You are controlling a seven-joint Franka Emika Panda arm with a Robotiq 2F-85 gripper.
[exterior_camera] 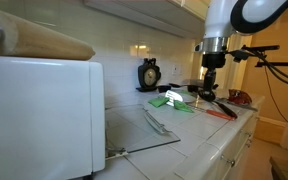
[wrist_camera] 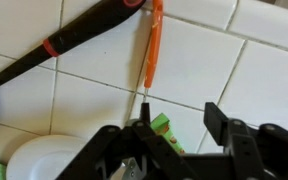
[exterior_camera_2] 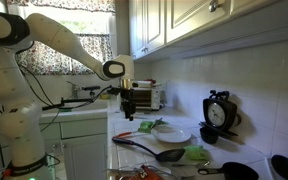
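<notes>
In the wrist view my gripper has its two fingers apart, with no object held between them. Below it on the white tiles lies a green and white item (wrist_camera: 162, 126), partly hidden by the gripper. An orange-handled utensil (wrist_camera: 154, 45) rests farther up, and a black utensil with a red band (wrist_camera: 92, 20) is at upper left. The edge of a white plate (wrist_camera: 49, 160) shows at lower left. Exterior view 1 has my gripper (exterior_camera: 209, 88) over the far part of the counter, above a red-handled utensil (exterior_camera: 221, 114) and near green items (exterior_camera: 180, 104).
A black clock-like scale (exterior_camera_2: 220, 112) stands against the tiled wall. Beside it are a black spatula (exterior_camera_2: 170, 155) and a dark pan (exterior_camera_2: 240, 171). A white box (exterior_camera: 39, 115) fills the left of exterior view 1. Counter tiles (exterior_camera: 199, 143) in front are bare.
</notes>
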